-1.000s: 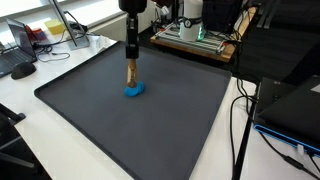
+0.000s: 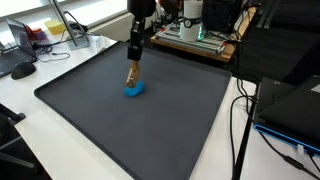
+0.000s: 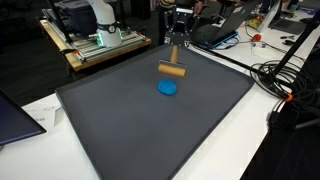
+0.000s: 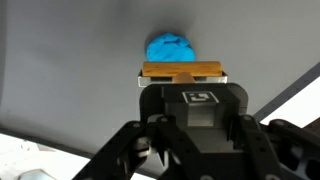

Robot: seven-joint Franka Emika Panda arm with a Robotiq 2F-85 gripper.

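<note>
A wooden T-shaped piece, like a mallet (image 3: 172,69), hangs above the grey tabletop with its crosspiece low and its stem upward. My gripper (image 3: 177,43) is shut on the stem from above. A crumpled bright blue object (image 3: 167,88) lies on the table, just in front of the mallet in exterior view 2. Seen by the wrist camera, the mallet's crosspiece (image 4: 180,69) borders the blue object (image 4: 171,48), and the gripper body hides the stem. In exterior view 1, the mallet (image 2: 132,74) appears right over the blue object (image 2: 135,90); the gap is hard to judge.
Most of the dark grey tabletop (image 2: 160,130) is bare. Cables (image 3: 285,85) run along its edge. A wooden stand with white and green parts (image 2: 205,42) is beyond it, and a laptop (image 2: 15,65) stands at the far left.
The arm and gripper have shifted slightly right in exterior view 1 and now lean a little. The mallet has tilted with them; the blue object stays in place.
</note>
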